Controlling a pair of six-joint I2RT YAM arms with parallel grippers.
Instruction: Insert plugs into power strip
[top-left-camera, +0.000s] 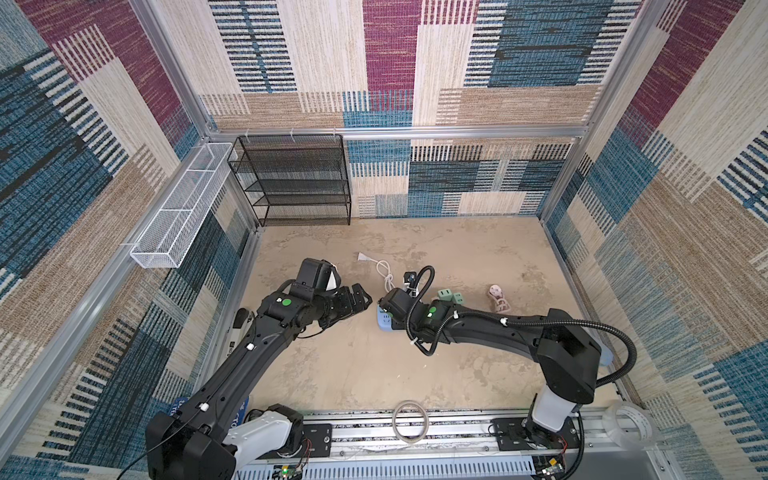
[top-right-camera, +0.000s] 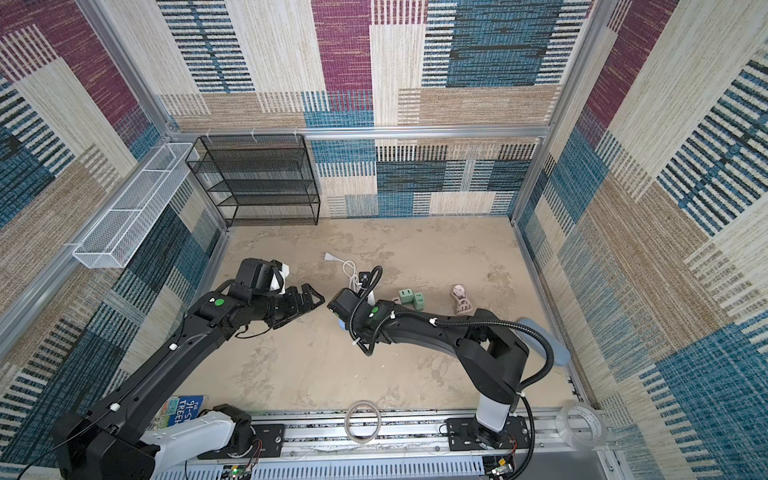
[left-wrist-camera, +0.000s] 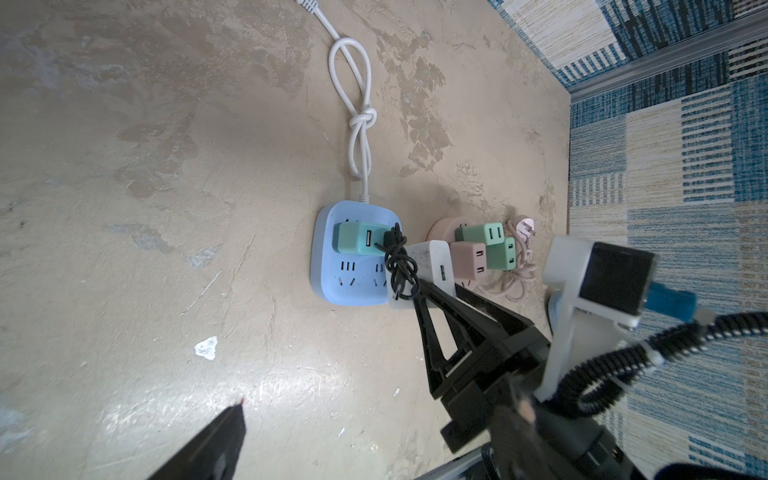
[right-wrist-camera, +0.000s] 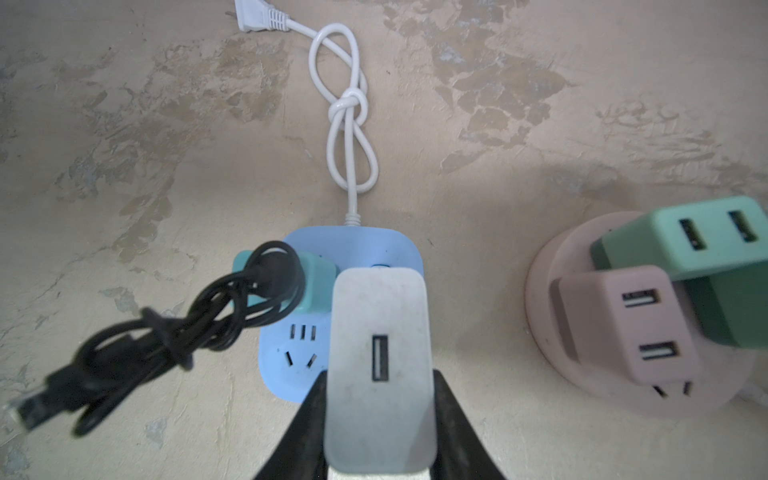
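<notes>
A light-blue power strip (left-wrist-camera: 344, 280) carries a mint plug (left-wrist-camera: 360, 237) with a coiled black cable (right-wrist-camera: 208, 312) at it. My right gripper has a white plug (right-wrist-camera: 377, 312) between its fingers, over the strip's right side; whether it touches the sockets is hidden. My left gripper hangs to the left of the strip, open, its blurred fingers apart with nothing visible between them.
A pink round strip (right-wrist-camera: 560, 372) with pink and green plugs stands right of the blue strip. A knotted white cord (left-wrist-camera: 360, 118) runs behind. The table's left edge has a long black-and-white object on it, and its front left corner a blue book.
</notes>
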